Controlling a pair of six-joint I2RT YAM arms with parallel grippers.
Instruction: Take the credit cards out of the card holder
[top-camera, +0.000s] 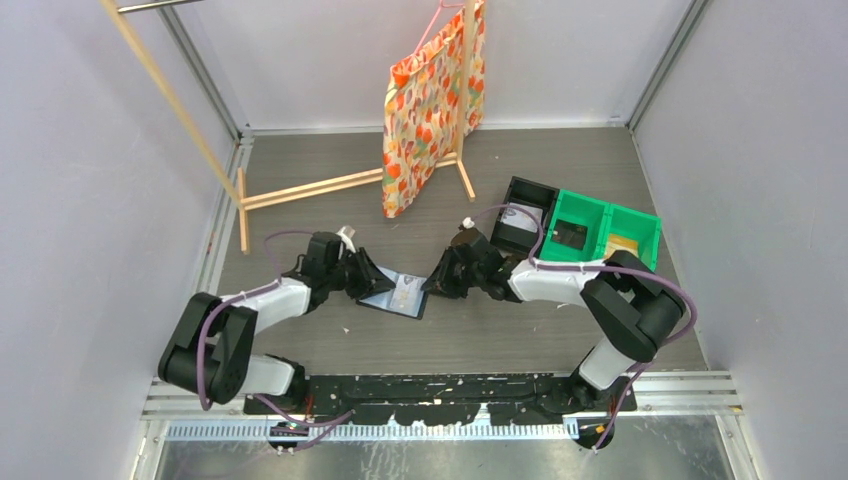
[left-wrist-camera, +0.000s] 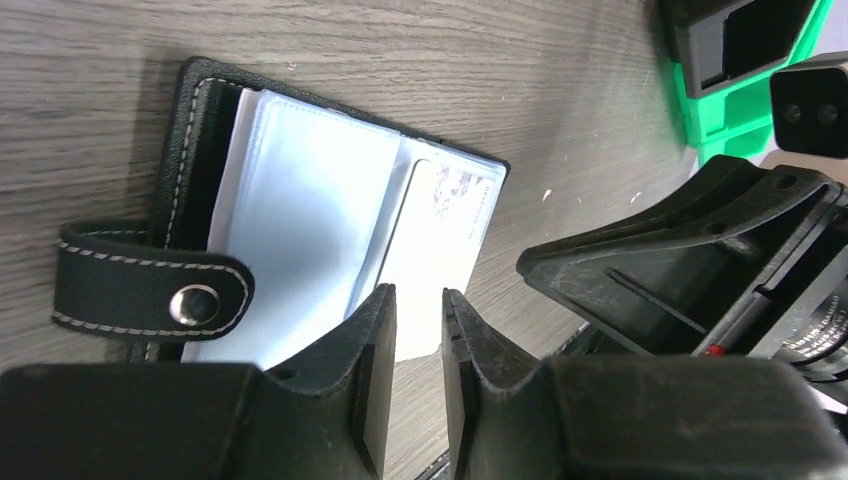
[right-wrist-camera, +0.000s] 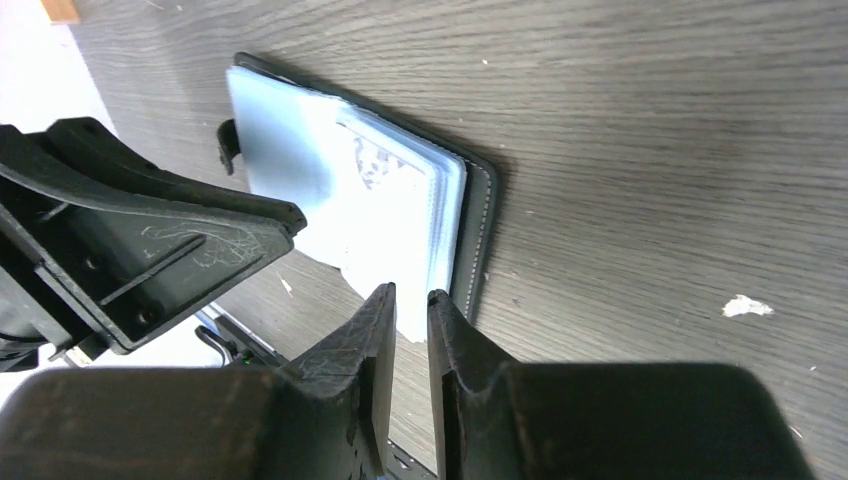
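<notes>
An open black card holder (top-camera: 408, 305) with clear plastic sleeves lies on the floor between both grippers; its snap strap (left-wrist-camera: 150, 280) is on the left side in the left wrist view. A white card (left-wrist-camera: 430, 250) shows in the right-hand sleeve. My left gripper is part open, fingers narrowly apart over the holder's near edge, nothing visible between them. My right gripper also has its fingers slightly parted at the holder's right end, by the sleeves' edge; whether anything is between them is unclear.
A black bin (top-camera: 515, 230) and green bins (top-camera: 630, 225) stand at the back right. A wooden rack (top-camera: 310, 190) with a hanging patterned cloth (top-camera: 425, 120) is behind. Bare floor surrounds the holder in front.
</notes>
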